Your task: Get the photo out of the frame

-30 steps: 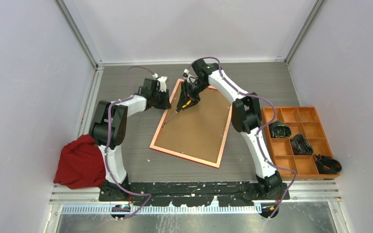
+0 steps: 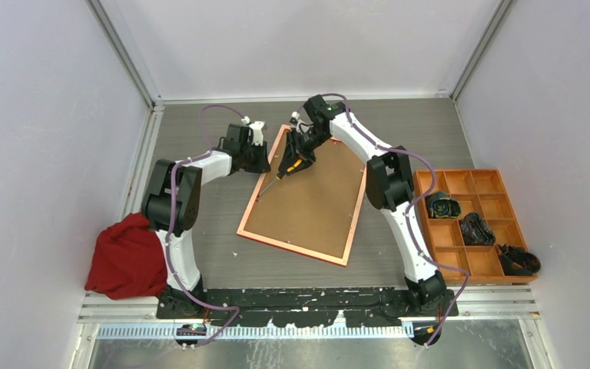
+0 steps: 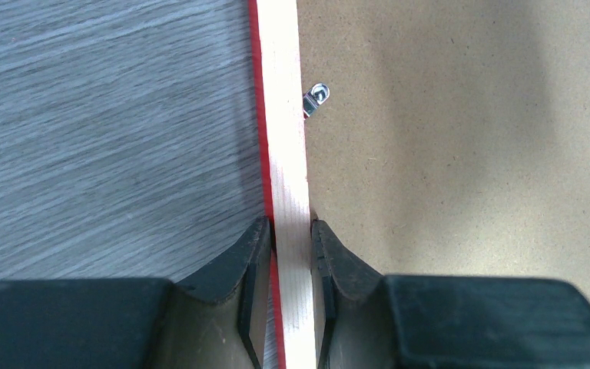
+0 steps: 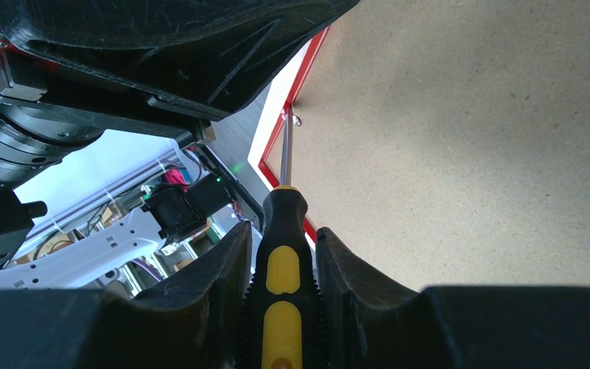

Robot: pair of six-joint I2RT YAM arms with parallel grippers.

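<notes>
The picture frame [image 2: 292, 247] lies back side up on the table, its brown backing board [image 2: 315, 200] inside the wooden rim. My left gripper is shut on the frame's left rail [image 3: 283, 131], one finger either side. A screwdriver [image 4: 283, 269] with a black and yellow handle is clamped in my right gripper. Its shaft [image 2: 268, 187] slants down to the left rail, and its tip is at or very close to a small metal tab [image 4: 296, 121] by the rail's inner edge. Another tab [image 3: 319, 94], farther back along the rail, shows in the left wrist view.
An orange compartment tray [image 2: 449, 238] with several dark rolled items stands on the right. A red cloth [image 2: 128, 257] is heaped at the left. Grey table [image 2: 219, 257] is bare around the frame.
My right gripper and the screwdriver have shifted very slightly down and left. The left arm and the frame look unmoved.
</notes>
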